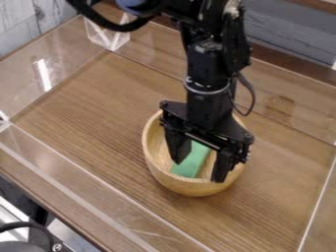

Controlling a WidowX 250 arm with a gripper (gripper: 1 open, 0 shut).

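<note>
My black gripper (205, 140) reaches down from the top of the view over a light wooden bowl (179, 176), its two fingers spread open on either side of the bowl's inside. A green object (191, 162) lies in the bowl, below and between the fingers; part of it is hidden by the gripper. I cannot tell whether the fingers touch the bowl.
The wooden table (74, 119) is mostly clear to the left and right. A clear plastic container (108, 17) stands at the back left. Dark cables lie at the lower left, off the table's edge.
</note>
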